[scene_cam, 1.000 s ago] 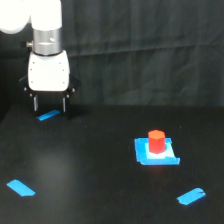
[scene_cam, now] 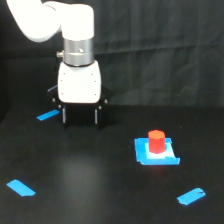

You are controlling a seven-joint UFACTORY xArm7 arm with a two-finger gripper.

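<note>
A small red block [scene_cam: 157, 141] rests on a white square [scene_cam: 156, 154] framed by blue tape, right of the middle. My gripper [scene_cam: 81, 117] hangs on the left side, well away from the block. Its two dark fingers stand wide apart and point down, with nothing between them, so it is open.
Blue tape pieces mark the dark table: one behind the gripper [scene_cam: 48, 115], one at the front left [scene_cam: 20, 188], one at the front right [scene_cam: 191, 196]. The middle of the table [scene_cam: 100, 165] is clear. A dark curtain [scene_cam: 150, 55] hangs behind.
My gripper has moved to the right and slightly lower in the view, uncovering more of the tape behind it. The red block and its white square have stayed put.
</note>
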